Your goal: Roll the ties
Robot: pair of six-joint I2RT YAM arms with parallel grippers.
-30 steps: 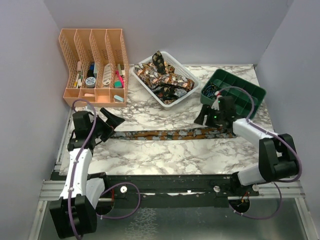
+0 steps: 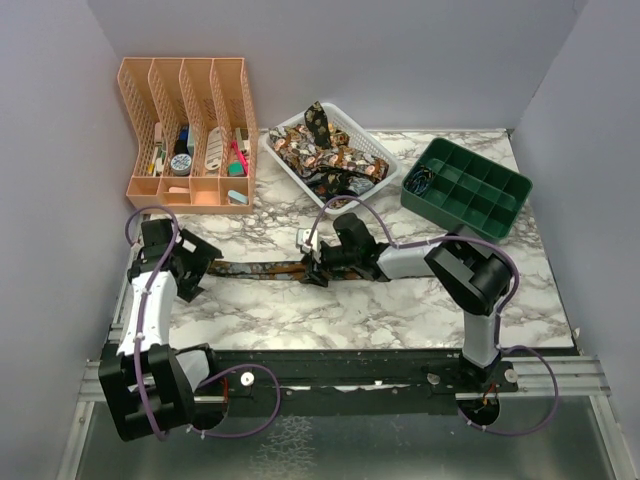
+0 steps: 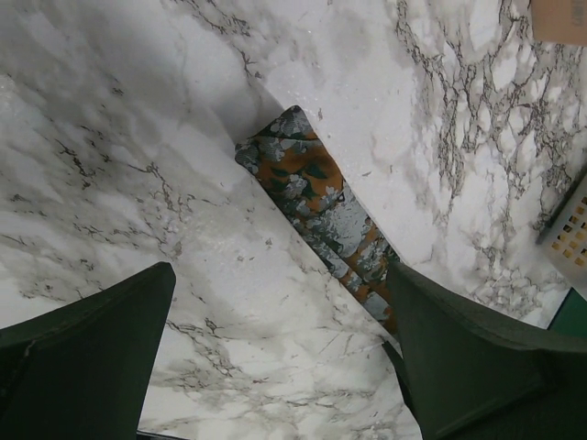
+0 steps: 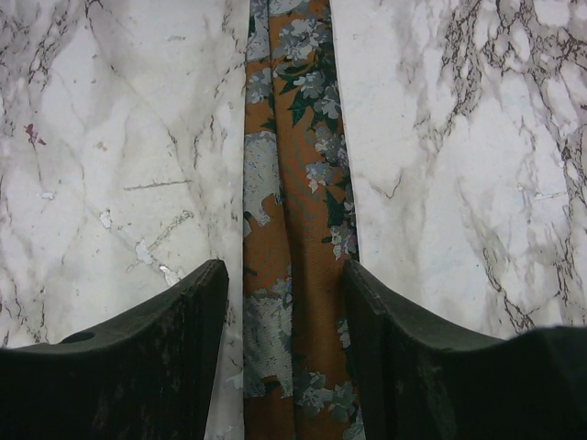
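Observation:
A long brown tie with grey flowers (image 2: 250, 268) lies flat across the marble table, folded lengthwise in a narrow band. In the left wrist view its squared end (image 3: 293, 165) rests on the marble between and beyond my left gripper, which is open and empty. From above, the left gripper (image 2: 200, 265) hovers at the tie's left end. My right gripper is over the tie's middle, its fingers part open, one on each side of the band (image 4: 312, 220). Whether they touch the cloth cannot be told. The right arm hides the tie's right part.
A white basket (image 2: 378, 143) at the back holds more dark patterned ties (image 2: 330, 160). To its left stands an orange organizer (image 2: 190, 195) with small items. The green compartment box (image 2: 470, 185) is at back right. Bare marble (image 2: 300, 325) lies in front of the tie.
My right gripper has swept left from the tie's right end to its middle. The left gripper has shifted slightly left, its forearm lifting and turning. The basket and boxes have not moved.

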